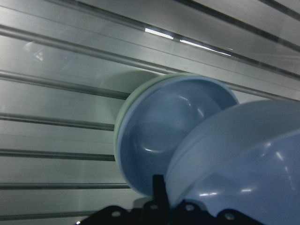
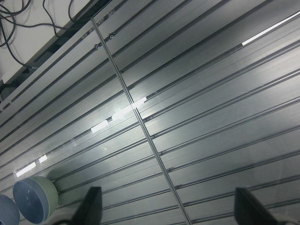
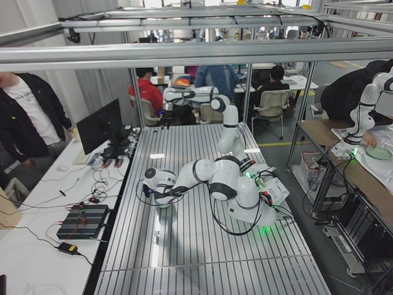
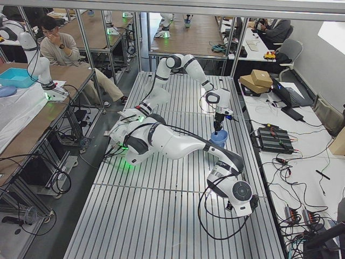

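Observation:
My left gripper [image 4: 218, 129] is shut on the rim of a blue bowl [image 1: 248, 178], held tilted above a stack of a blue bowl [image 1: 159, 131] inside a pale green bowl [image 1: 123, 112] in the left wrist view. In camera left view the arm mostly hides these bowls. My right gripper [image 3: 164, 123] is held over another part of the slatted table; in the right wrist view its fingers stand wide apart with bare table between them, and the bowls show at the lower left.
The slatted table [image 4: 161, 221] is otherwise clear. A desk [image 3: 43, 258] with a monitor, cables and black boxes runs along one side. The arms' bases and cables occupy the other side.

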